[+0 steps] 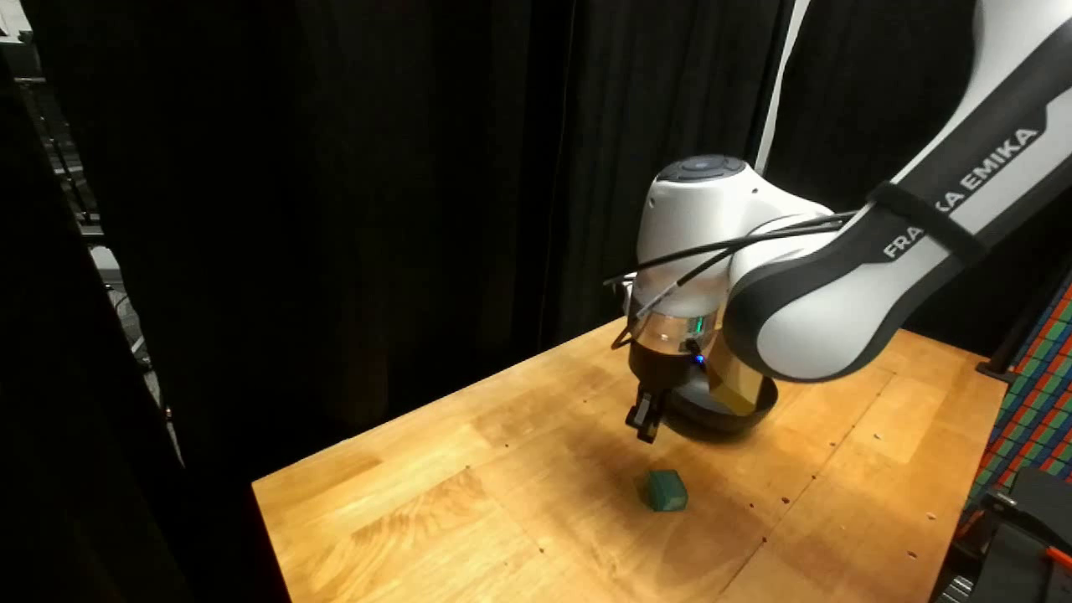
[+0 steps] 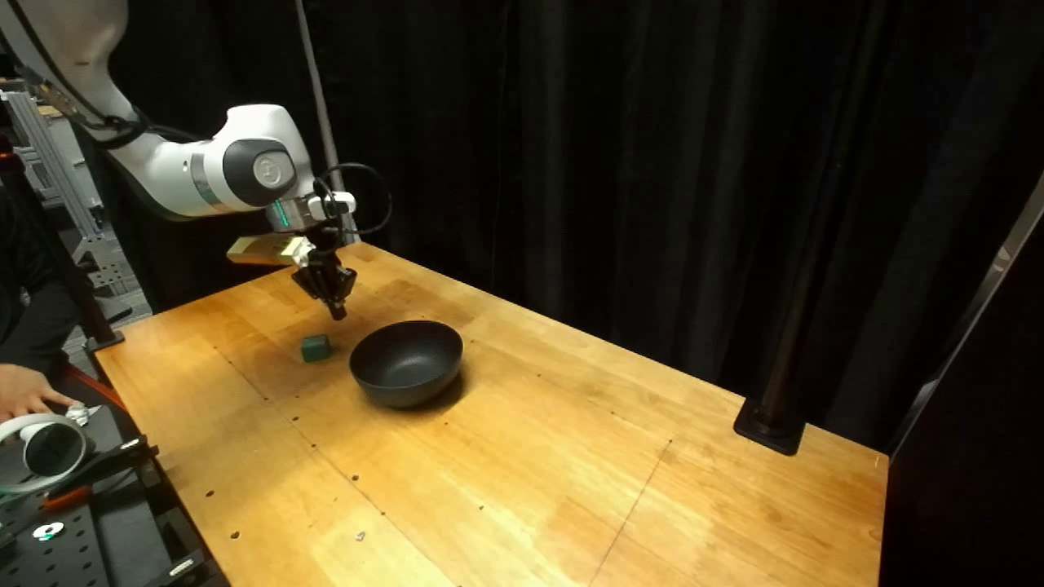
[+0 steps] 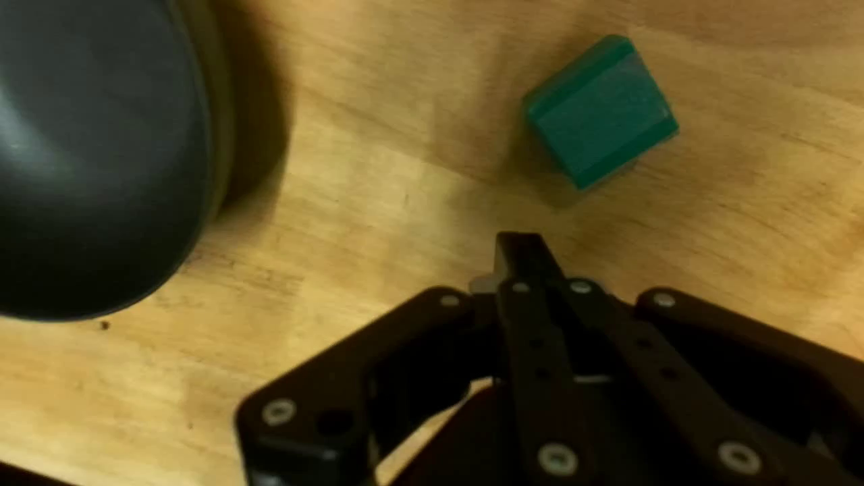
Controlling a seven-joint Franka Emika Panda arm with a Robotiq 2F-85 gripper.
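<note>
A small green block lies on the wooden table, its top face turned askew in the wrist view. In exterior view 1 the block is below and in front of my gripper; in exterior view 2 the block shows under the fingertips. My gripper hangs above the table, clear of the block, its fingers together and nothing visible between them. To one side stands a black bowl, empty in exterior view 2; part of it fills the left of the wrist view.
Free wooden tabletop stretches well past the bowl. A black post base sits at the table's far edge. In exterior view 2 a person's hand rests beyond the left edge, near a cart with tools.
</note>
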